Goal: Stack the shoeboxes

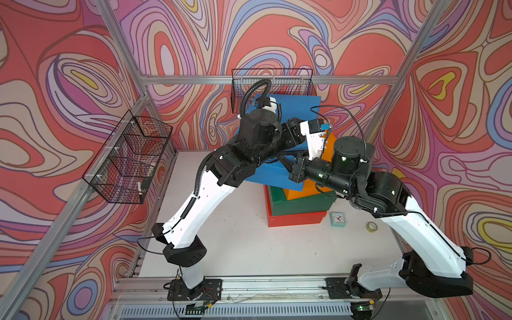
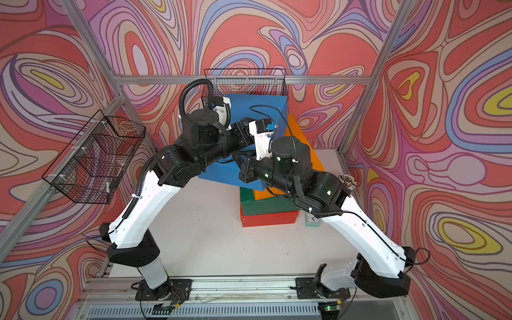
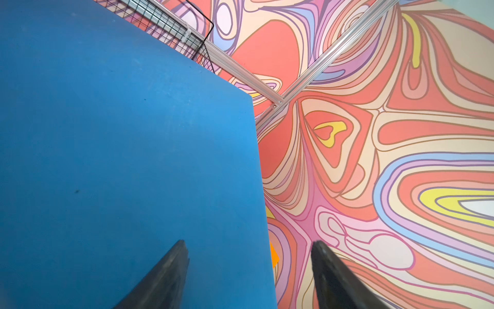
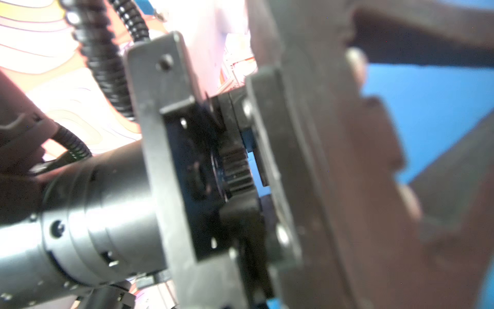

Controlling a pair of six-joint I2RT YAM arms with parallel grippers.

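Observation:
A blue shoebox (image 1: 288,106) (image 2: 256,106) (image 3: 128,154) stands high on the stack, tilted, behind both arms. Below it are orange (image 1: 309,189), green (image 1: 298,205) and red (image 1: 296,219) boxes. My left gripper has its fingers apart, one over the blue surface, the other beside its right edge, with nothing seen held. My right gripper (image 1: 288,160) is in front of the blue box, crowded against the left arm; its wrist view is filled by dark arm parts, so its fingers are unclear.
Wire baskets (image 1: 128,160) hang on the left and back walls. A small clock (image 1: 337,218) and a tape roll (image 1: 371,226) lie on the right of the white table, whose front and left are clear.

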